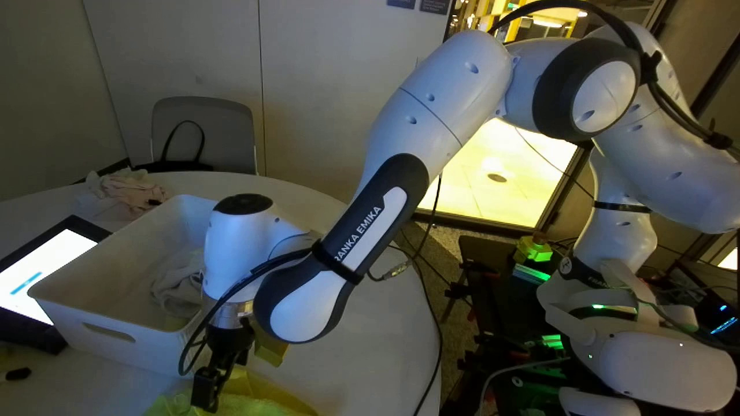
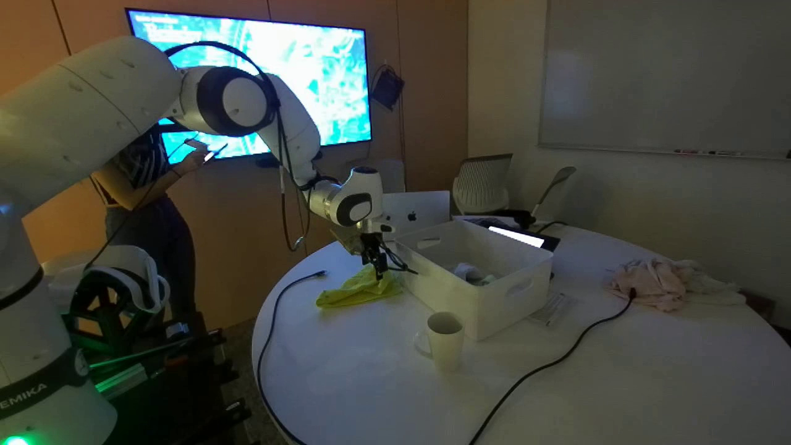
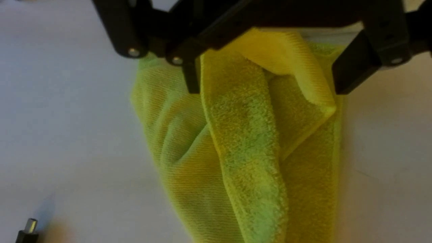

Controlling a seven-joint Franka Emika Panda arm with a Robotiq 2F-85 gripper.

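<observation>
A crumpled yellow cloth lies on the white table, beside the bin. My gripper is open directly over it in the wrist view. Folds of the yellow cloth rise between the two spread fingers, and a raised flap reaches close to the right finger. In exterior view 1 the gripper points down at the cloth, partly covering it. Whether the fingertips touch the fabric, I cannot tell. The white bin holds a pale cloth.
A mug stands in front of the bin. Pink and white cloths are heaped at the table's far side. Black cables cross the tabletop, and a bright-screened tablet lies beside the bin. Bare table surrounds the mug's left side.
</observation>
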